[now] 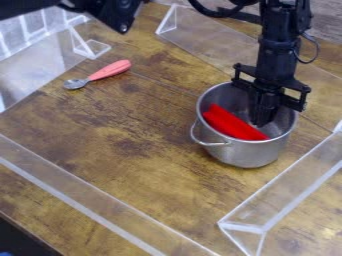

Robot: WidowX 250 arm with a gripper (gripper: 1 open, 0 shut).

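A steel pot (239, 152) stands right of centre on the wooden table, with a red object (233, 123) inside it. My black gripper (267, 108) reaches down from the top into the back of the pot; its fingertips are too dark and hidden to tell how the fingers stand. A spoon with a pink handle (110, 70) lies at the upper left.
Clear plastic edging (302, 205) runs along the right, with more along the left and top. The wooden table (120, 170) is otherwise bare left of the pot and in front of it.
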